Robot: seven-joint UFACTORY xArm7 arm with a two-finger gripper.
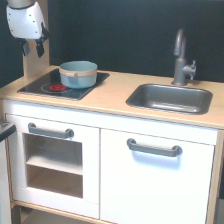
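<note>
High in the upper left, above and left of the stove, hangs my white arm with its dark gripper. Its two dark fingertips look spread, with nothing seen between them, so it appears open. A blue-grey pot with a brownish handle sits upright on the black stovetop, toward its back right. The gripper is well clear of the pot. What the pot holds, if anything, cannot be made out.
A steel sink is set into the wooden counter on the right, with a grey tap standing behind it. Bare counter lies between stove and sink. Below are a windowed oven door and a white cabinet door.
</note>
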